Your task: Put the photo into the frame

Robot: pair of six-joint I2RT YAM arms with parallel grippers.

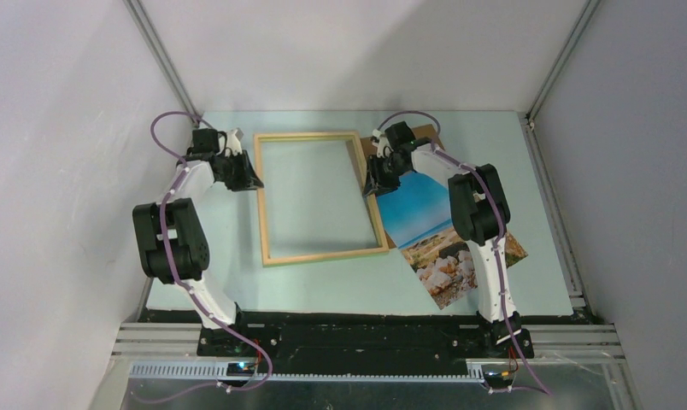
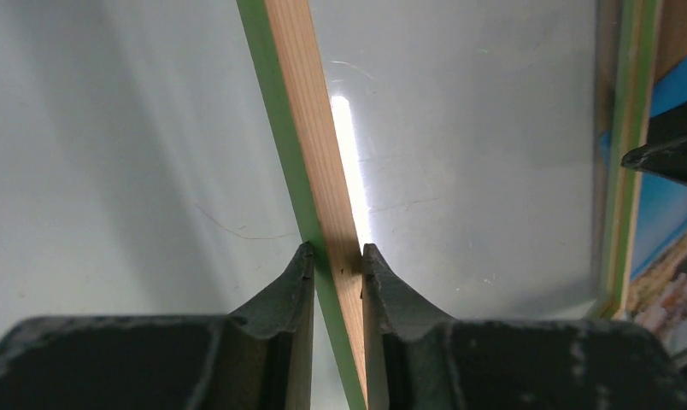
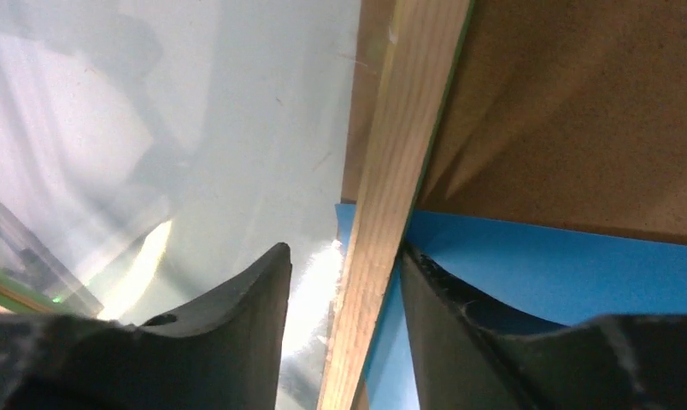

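The light wooden frame (image 1: 314, 256) with its clear pane is held just above the table, a green outer side on its bars. My left gripper is shut on the frame's left bar, a fingertip against each side. At the right bar, my right gripper stands open astride the wood. Its right finger (image 3: 434, 295) is close to the bar, while a gap separates the left one from it. The photo (image 1: 421, 205), blue sky above and pale rocks below, lies right of the frame; its upper left corner reaches under the right bar.
A brown board (image 3: 571, 111) lies beneath the photo and extends under the frame's right bar. My right arm (image 1: 477, 201) hides part of the photo. The table (image 1: 340, 290) is bare in front of the frame.
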